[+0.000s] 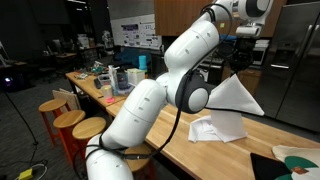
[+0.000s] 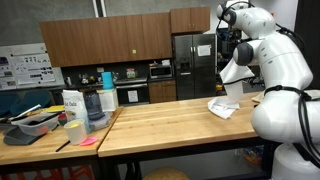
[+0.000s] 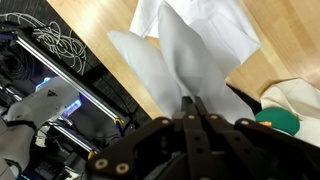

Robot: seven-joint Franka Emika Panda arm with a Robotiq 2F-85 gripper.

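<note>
A white cloth (image 1: pixel 230 105) hangs from my gripper (image 1: pixel 236 72), which is shut on its upper part, high above the wooden table (image 1: pixel 180 152). Seen from the wrist, the cloth (image 3: pixel 170 65) spreads down and away from the gripper toward the tabletop. White fabric (image 1: pixel 205 131) also lies on the table beneath. Whether the hanging and lying parts are one piece, I cannot tell. In exterior view 2 the raised cloth (image 2: pixel 234 80) is at the right, with the flat part (image 2: pixel 222 106) below it.
A white and green item (image 1: pixel 297 156) and a dark flat item (image 1: pixel 268 167) lie at the table's near right. Containers, including a blue-lidded pitcher (image 2: pixel 93 106), stand at its far end. Stools (image 1: pixel 68 120) line one side. The table's middle is clear.
</note>
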